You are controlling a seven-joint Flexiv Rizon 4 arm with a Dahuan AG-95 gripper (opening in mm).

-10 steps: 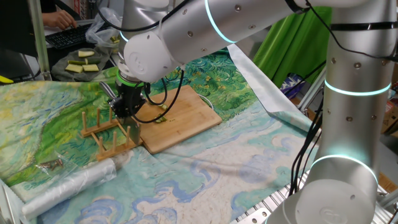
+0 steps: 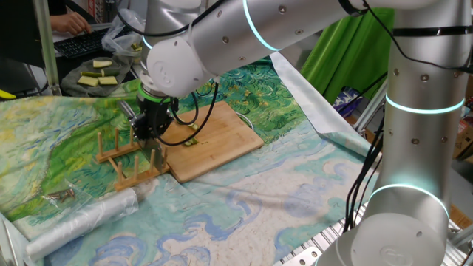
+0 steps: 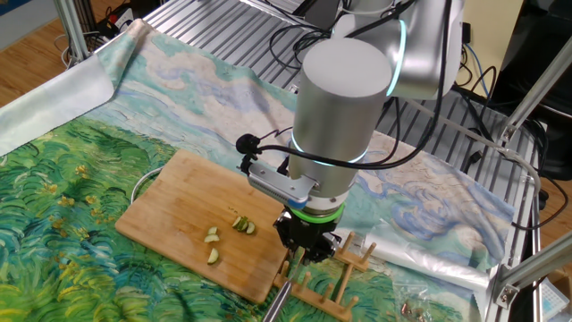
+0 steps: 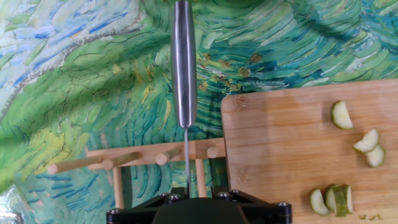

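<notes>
A knife with a metal handle [image 4: 185,65] is held by my gripper [image 2: 151,127], which looks shut on it near the handle end of the blade. In exterior view 1 the broad blade [image 2: 154,154] hangs downward below the fingers, among or beside the pegs of a wooden peg rack [image 2: 124,177]; whether it touches the rack cannot be told. The wrist view shows the blade edge-on as a thin line crossing the rack [image 4: 140,152]. From exterior view 2, the handle [image 3: 279,302] points toward the near edge, left of the rack [image 3: 332,300]. The fingertips are mostly hidden.
Right beside the rack lies a wooden cutting board [image 2: 214,151] with several cut cucumber pieces [image 4: 336,199]. A clear plastic roll [image 2: 85,222] rests on the patterned cloth in front of the rack. A person's hand [image 2: 70,22] is at a keyboard in the background.
The gripper and knife have shifted very slightly left, the blade moving a little away from the board and toward the rack's pegs. The rack and board stay where they were.
</notes>
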